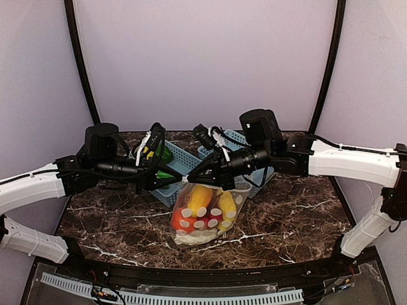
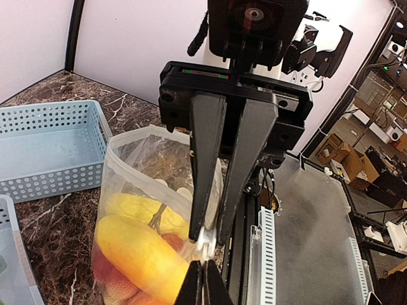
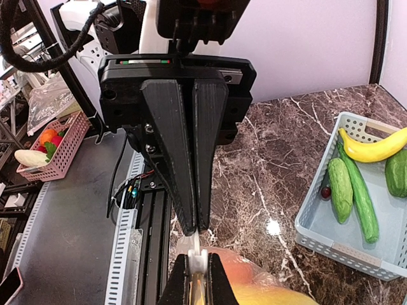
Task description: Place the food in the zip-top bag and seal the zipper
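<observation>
The clear zip top bag [image 1: 210,216] stands at the centre front with food inside: a yellow mango-like piece [image 2: 140,254], more yellow and red pieces. Its top band [image 2: 137,133] stands partly open at the far side. My left gripper [image 1: 178,180] and right gripper [image 1: 194,178] meet tip to tip at the bag's upper left corner. The right is shut on the white zipper piece [image 3: 197,259]. The left is shut at that same piece; whether any of it is between its fingers is hard to tell.
Behind are blue baskets [image 2: 51,175], one holding a banana [image 3: 375,146], cucumbers [image 3: 360,203] and other produce. The marble table is clear at both sides. A pink basket [image 3: 54,159] of produce sits off the table.
</observation>
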